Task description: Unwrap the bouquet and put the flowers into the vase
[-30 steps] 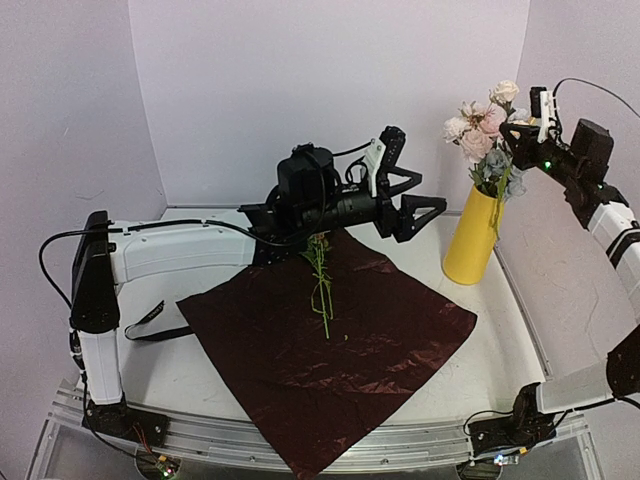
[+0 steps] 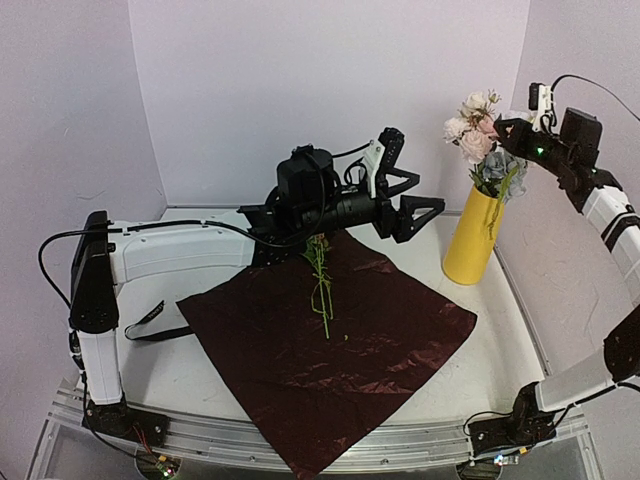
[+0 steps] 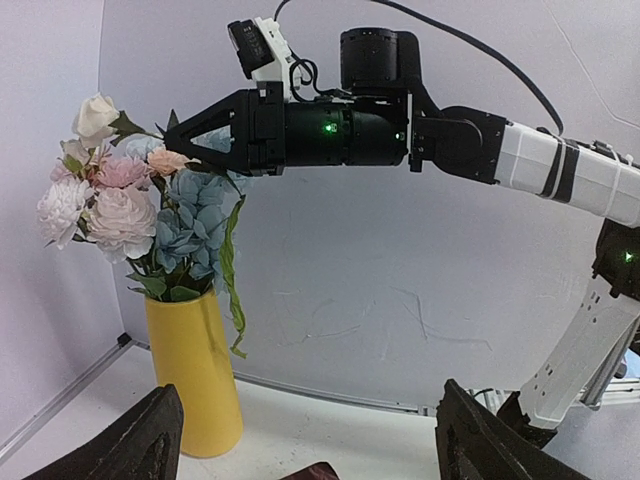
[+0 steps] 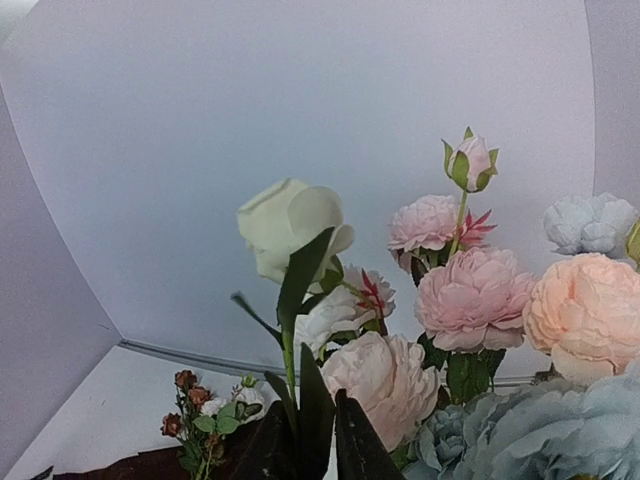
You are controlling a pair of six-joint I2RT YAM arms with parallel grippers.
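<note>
The yellow vase point(image 2: 468, 240) stands upright at the right, filled with pink, white and blue flowers point(image 3: 120, 220). Above the bouquet, my right gripper point(image 2: 505, 130) is shut on a white rose point(image 4: 290, 228), whose bloom rises beyond the fingertips. In the left wrist view its green stem point(image 3: 229, 270) hangs down past the rim, its lower end seemingly against the outside of the vase. My left gripper point(image 2: 412, 208) is open and empty, facing the vase from the left. Below the left arm, more flowers point(image 2: 319, 275) lie on the cloth, their blooms partly hidden; the right wrist view shows small reddish and white blooms point(image 4: 205, 410).
A dark red cloth point(image 2: 330, 370) covers the middle of the white table point(image 2: 140, 370). A black strap point(image 2: 160, 333) lies at its left corner. Walls stand close behind and to the right of the vase. The cloth's front half is clear.
My right gripper has moved slightly left with the white rose over the bouquet. The stem swung with it. The left arm and vase stayed put.
</note>
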